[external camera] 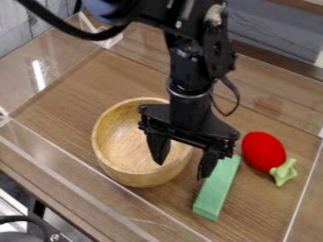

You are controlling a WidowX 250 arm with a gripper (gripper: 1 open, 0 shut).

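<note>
My black gripper (184, 151) hangs in the middle of the camera view, pointing down over the right part of a pale wooden bowl (116, 142). It is open, its two dark fingers spread apart, and I see nothing held between them. The gripper hides part of the bowl's right side. A green rectangular block (217, 189) lies just right of the bowl. A red rounded object (263, 150) with a light green piece (284, 172) at its lower right lies at the right.
The wooden tabletop (76, 76) is clear at the upper left and behind the arm. Its edge runs along the lower left, with a dark cable beyond it at the corner.
</note>
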